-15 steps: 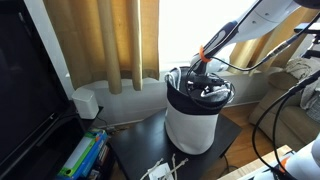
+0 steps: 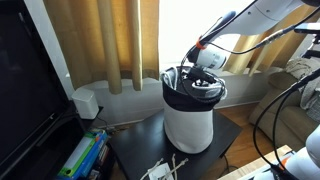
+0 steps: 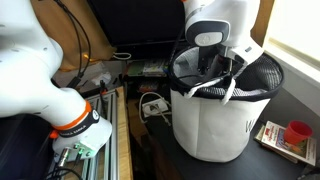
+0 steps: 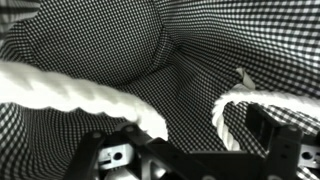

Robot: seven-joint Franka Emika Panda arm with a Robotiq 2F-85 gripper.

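A tall white fabric basket (image 3: 205, 130) with a dark checked lining (image 4: 100, 40) stands upright on the black table. My gripper reaches down at its mouth, with its fingers apart. In the wrist view, one thick white rope (image 4: 80, 92) crosses the left side and ends behind the left finger. Another white rope (image 4: 225, 115) bends near the right finger and runs partly through the gap; neither is visibly clamped. White rope handles (image 3: 228, 92) also show at the rim in the second exterior view. The fingertips are hard to make out from outside.
A red cup (image 3: 297, 131) sits on a stack of books right of the basket in the second exterior view. White cables (image 2: 160, 170) lie on the table's front. Curtains (image 2: 110, 40) and the wall are close behind.
In exterior view 1, my arm has shifted slightly up and left. The basket's rim has moved a little left too, while its base looks nearly unmoved.
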